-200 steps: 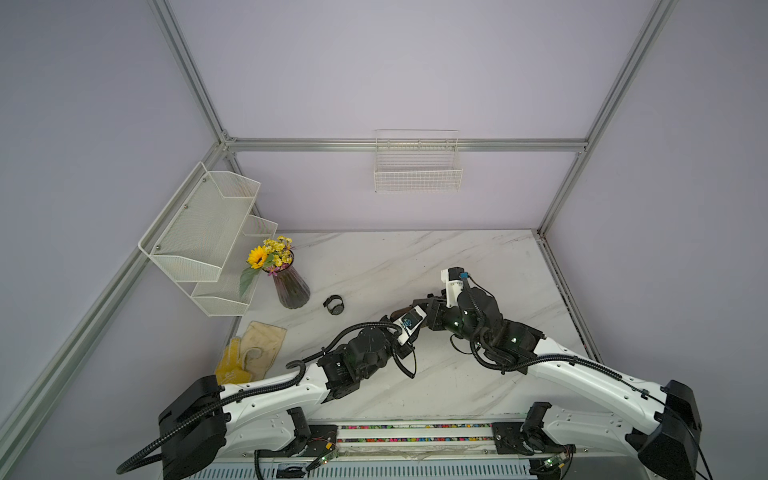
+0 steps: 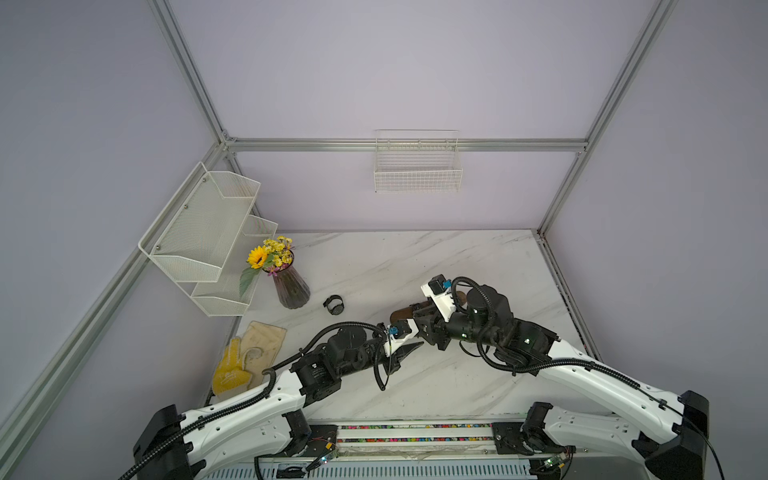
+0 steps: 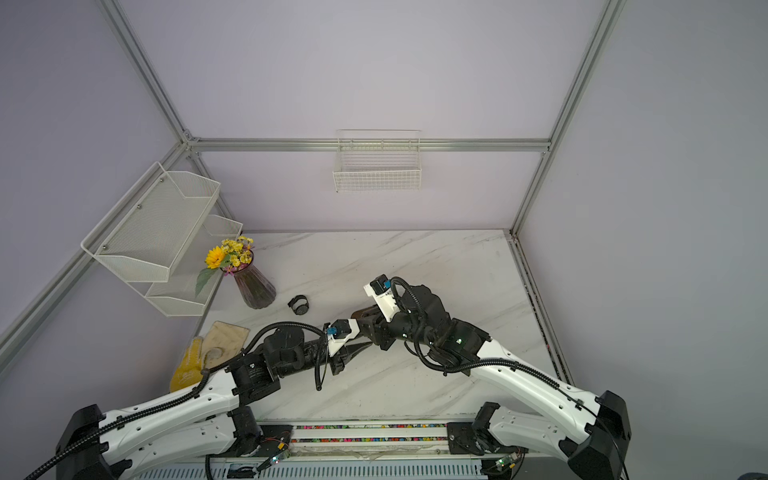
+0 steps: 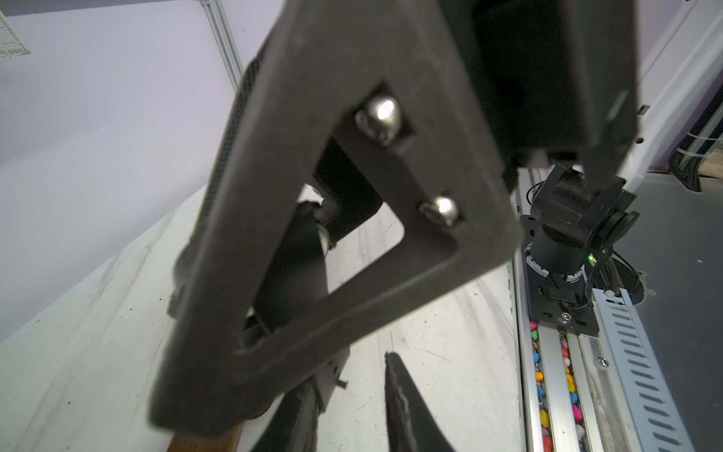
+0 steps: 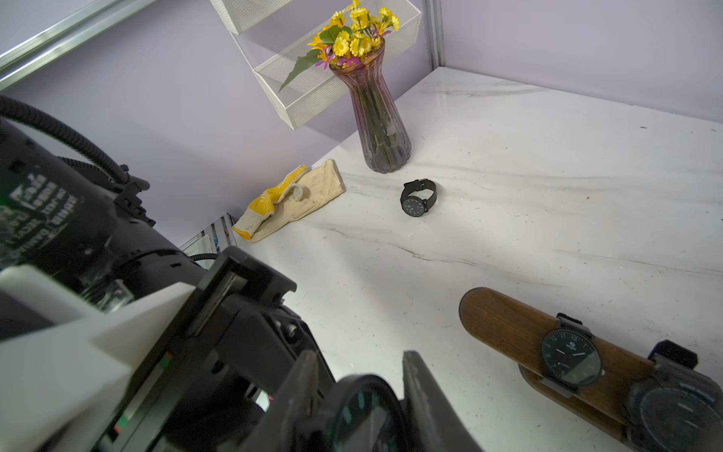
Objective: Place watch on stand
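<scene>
A black-dialed watch [image 5: 365, 422] shows at the bottom of the right wrist view, between the fingers of my right gripper, which is shut on it above the table. My left gripper stands part open close by, with nothing visible between its fingers. The wooden stand [image 5: 498, 316] bears a dark-faced watch [image 5: 571, 356] and, at the frame's right edge, a second bulky black one [image 5: 675, 414]. From above, both grippers hide most of the stand. Another black watch [image 5: 416, 199] lies on the table near the vase.
A vase of yellow flowers [image 5: 382, 128] stands at the back left beside the white mesh shelf [image 2: 212, 232]. A yellow glove [image 2: 232, 368] lies on a beige cloth [image 2: 272, 340] at the left. The table's [image 2: 472, 256] back and right are clear.
My left gripper has turned, pulled slightly back toward the left and opened, its fingers now spread. The right wrist has tilted, its white part moving left and lower. The loose watch has not moved.
</scene>
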